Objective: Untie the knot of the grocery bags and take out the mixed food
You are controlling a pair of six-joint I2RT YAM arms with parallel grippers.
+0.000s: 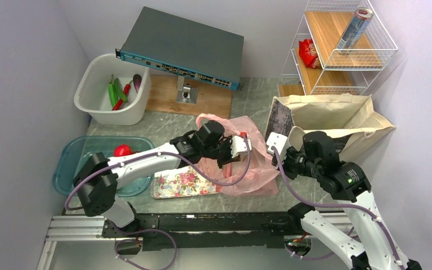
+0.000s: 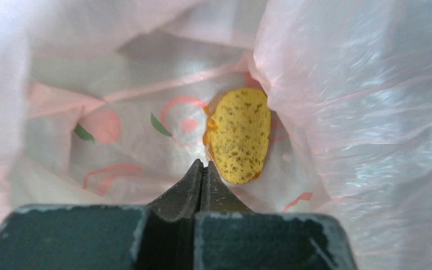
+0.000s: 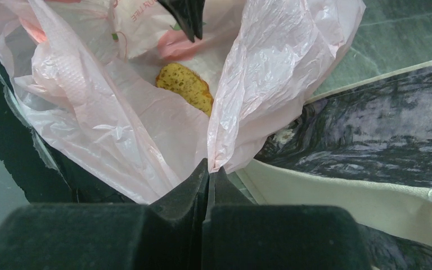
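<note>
A yellow, speckled slice of bread (image 2: 239,135) lies on the inside of the pink plastic bag (image 1: 253,183). My left gripper is shut with nothing between its fingers; in the left wrist view its tips sit just below the slice's lower edge, apart from any grip on it. The right wrist view shows the bread (image 3: 185,87) between folds of the opened bag, with a dark fingertip of the left gripper above it. My right gripper is shut on a gathered strand of the bag's plastic, to the bag's right.
A beige cloth bag (image 1: 337,112) stands open close beside the right gripper. Left of the pink bag are a floral tray (image 1: 183,187) and a teal bin (image 1: 67,163) holding a red item (image 1: 122,150). A white basket (image 1: 104,112) of vegetables stands behind.
</note>
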